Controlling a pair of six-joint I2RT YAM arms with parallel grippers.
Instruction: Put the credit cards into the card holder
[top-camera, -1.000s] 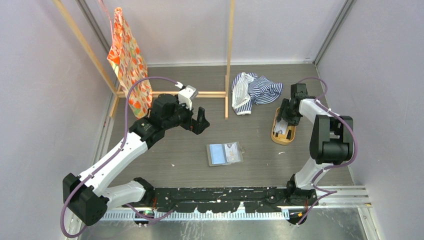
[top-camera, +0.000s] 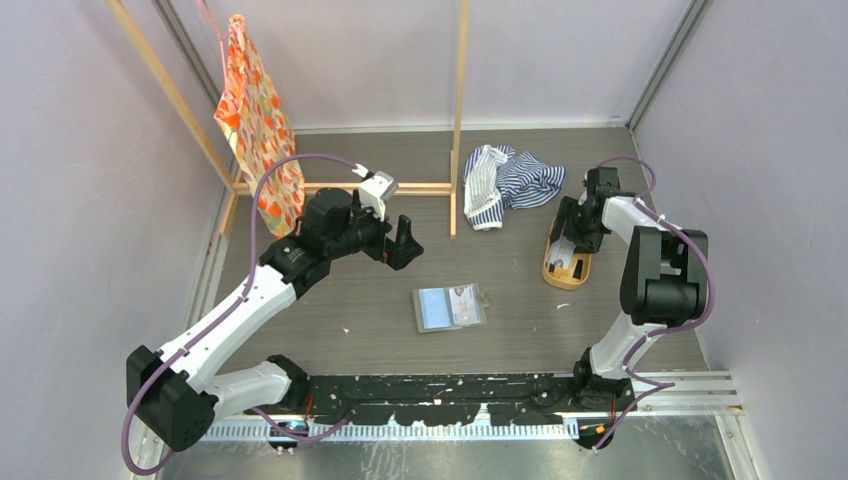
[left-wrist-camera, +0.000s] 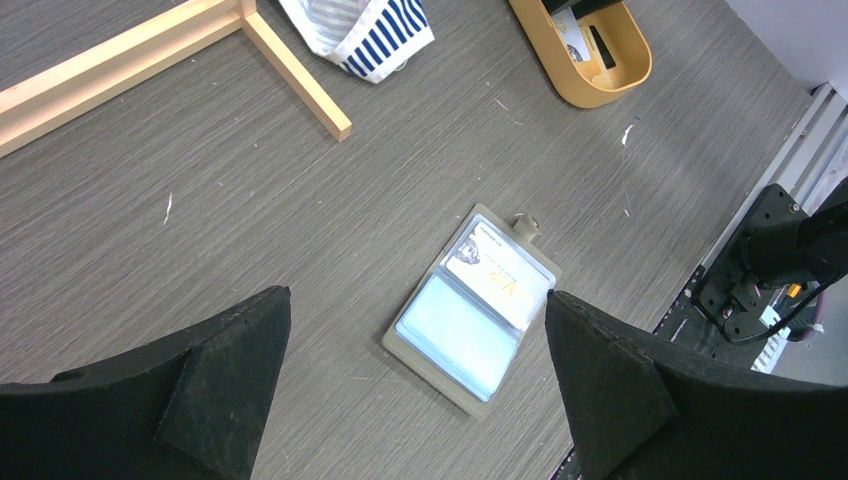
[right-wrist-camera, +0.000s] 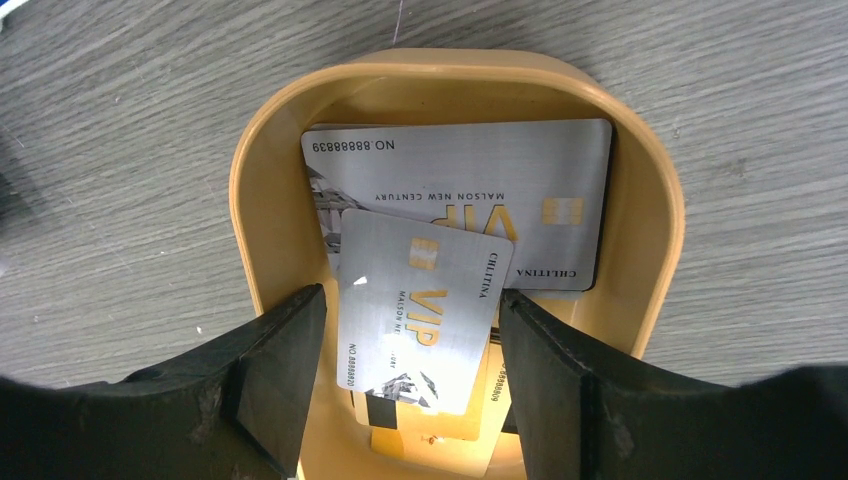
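In the right wrist view, an orange-yellow box (right-wrist-camera: 665, 230) holds several cards. A silver VIP card (right-wrist-camera: 385, 260) lies on top, lengthwise between the fingers of my right gripper. That gripper is open, one fingertip close to each long side of the card; contact is hard to judge. Behind it lies another silver card (right-wrist-camera: 420, 160), with gold cards (right-wrist-camera: 430, 450) partly hidden below. The clear card holder (top-camera: 418, 313) lies open and flat on the table, a card (left-wrist-camera: 500, 270) in its upper half. My left gripper (top-camera: 397, 240) hangs above the table, open and empty.
A striped cloth (top-camera: 530, 182) lies behind the box. To the left stands a wooden frame (top-camera: 425, 189) with an orange-patterned cloth (top-camera: 258, 130) hanging from it. Around the card holder the table is clear.
Over the box, my right gripper has shifted slightly, and its fingers look more spread than before. The left arm, the box and the card holder stay practically where they were.
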